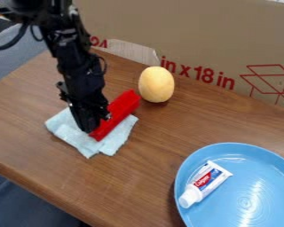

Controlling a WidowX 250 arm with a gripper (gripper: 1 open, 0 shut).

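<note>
The black gripper [88,113] reaches down from the upper left onto a folded white cloth [67,132], right at the near-left side of a long red block lying on that cloth. Its fingertips are low and partly lost against the red object and the cloth, so what lies between them is hard to see; the gripper looks shut.
A yellow egg-shaped object [156,84] stands behind, near a cardboard box [227,49]. A blue plate [244,206] with a toothpaste tube [205,182] sits at the right front. Bare wooden table [85,182] lies in front.
</note>
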